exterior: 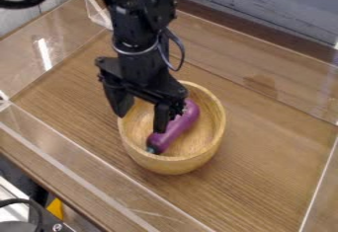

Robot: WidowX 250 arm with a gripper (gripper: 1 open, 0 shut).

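A yellow bowl [199, 157] stands on the wooden table, near the centre. Inside it lies a purple eggplant-like object [176, 128] with a dark green tip toward the front. My black gripper [140, 111] hangs open over the bowl's back-left part, its fingers spread, one toward the left rim and the other beside the purple object, which it partly hides. I see nothing held between the fingers.
The wooden table [264, 98] is clear to the right and left of the bowl. A pale wall runs along the back. Dark cables and something yellow sit at the bottom left edge.
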